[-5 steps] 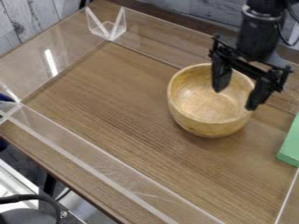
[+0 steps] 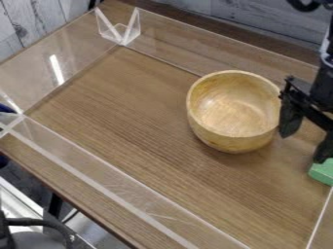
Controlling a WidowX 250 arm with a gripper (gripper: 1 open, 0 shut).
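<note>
My black gripper [image 2: 307, 117] is at the right edge of the camera view, partly out of frame, with its fingers spread open. It is just right of a round wooden bowl [image 2: 235, 107], which looks empty. Below the gripper a green object [image 2: 321, 170] shows at the right edge, partly cut off and partly behind the gripper.
The bowl rests on a wooden table [image 2: 117, 136] with a wide clear area to the left and front. Clear plastic edging runs along the table's sides. Dark cables [image 2: 33, 229] lie at the lower left.
The gripper has moved right from over the bowl toward the green object and down, leaving the bowl uncovered. The bowl looks unmoved.
</note>
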